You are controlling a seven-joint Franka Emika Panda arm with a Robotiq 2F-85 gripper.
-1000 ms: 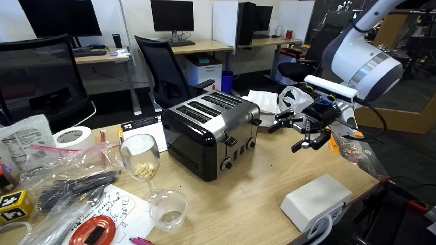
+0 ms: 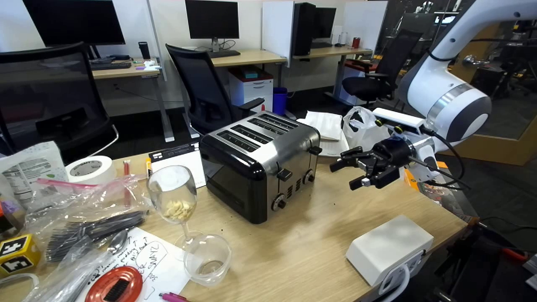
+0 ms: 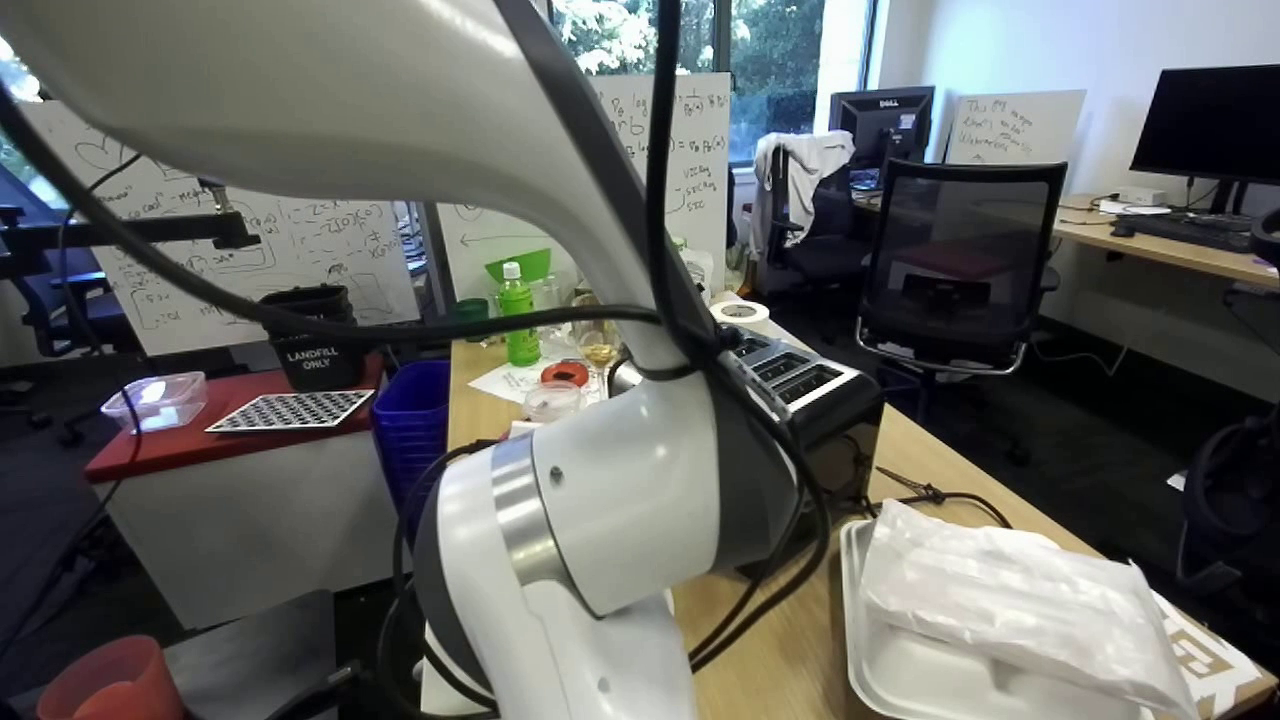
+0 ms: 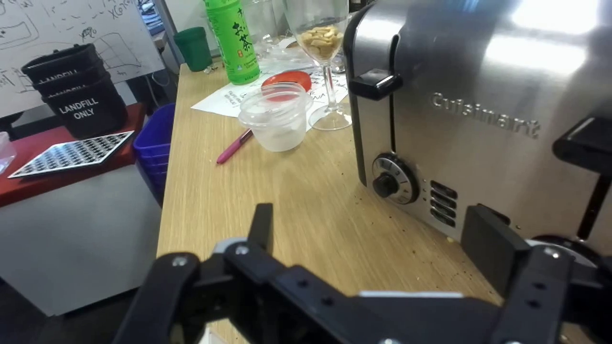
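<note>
A four-slot steel toaster with black ends stands mid-table. Its front, with two levers and two dials, faces my gripper, which hovers above the table to the toaster's right. In the wrist view the fingers are spread wide, and table, toaster front, wine glass, plastic cup, green bottle, landfill bins and whiteboard show beyond them. The near lever and its dial lie ahead of the gripper, apart from it. The second lever shows at the right edge. In exterior view 2 my arm hides the gripper.
A wine glass holding pale pieces and a clear plastic cup stand left of the toaster. A white box sits at the near right edge. Behind the gripper lie a tray and plastic bag. Bare wood lies before the toaster.
My gripper has shifted slightly left, towards the toaster, and its tilt has changed. It stays open. The objects on the table have not moved.
</note>
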